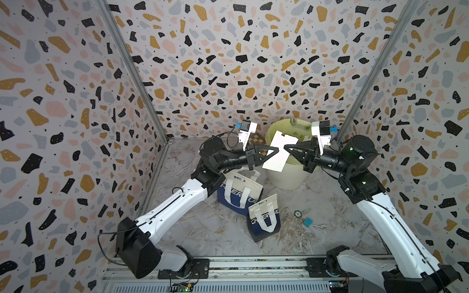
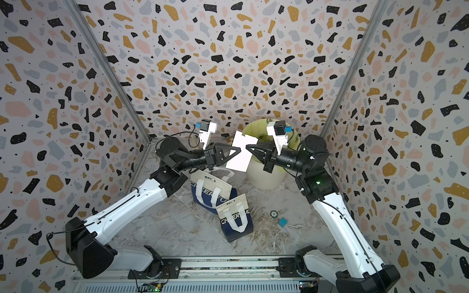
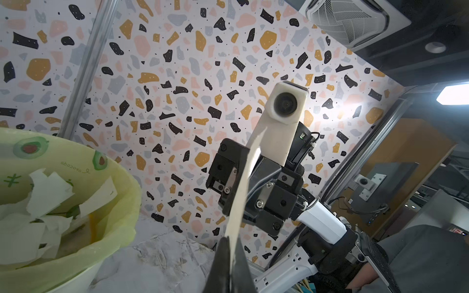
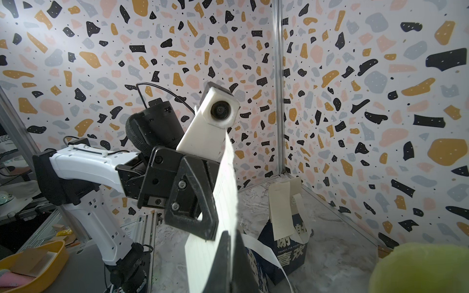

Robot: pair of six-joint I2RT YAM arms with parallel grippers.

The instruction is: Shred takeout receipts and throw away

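Note:
A white paper sheet [image 1: 277, 155] hangs upright in the air between my grippers, in front of the waste bin. My left gripper [image 1: 274, 150] is shut on its left side and my right gripper [image 1: 288, 146] on its right side; both wrist views show the sheet edge-on between the fingers. The bin [image 1: 287, 181] has a pale yellow-green liner [image 3: 119, 195], and torn white scraps [image 3: 51, 193] lie inside it.
Two navy-and-cream bags [image 1: 263, 229] lie on the marble table below my arms. A small round object [image 1: 297, 214] and a blue square [image 1: 307, 222] lie right of them. The table's left part is clear.

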